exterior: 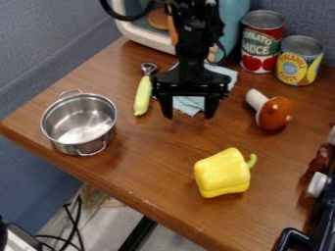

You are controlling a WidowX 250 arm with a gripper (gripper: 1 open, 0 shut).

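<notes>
My black gripper (189,106) hangs over the upper middle of the wooden table (157,176), fingers pointing down and spread open, with nothing visible between them. Behind it lies a light blue cloth (222,76). Just left of it is a pale green-yellow handled utensil (143,93). To its right lies a white-stemmed orange mushroom-like object (272,113). A yellow pepper (220,175) sits at the front middle, and a steel pot (77,125) stands on the left.
A tomato sauce can (261,44) and a yellow-labelled can (299,61) stand at the back right, beside a toy appliance. Dark items line the right edge. The table's centre-front is mostly clear.
</notes>
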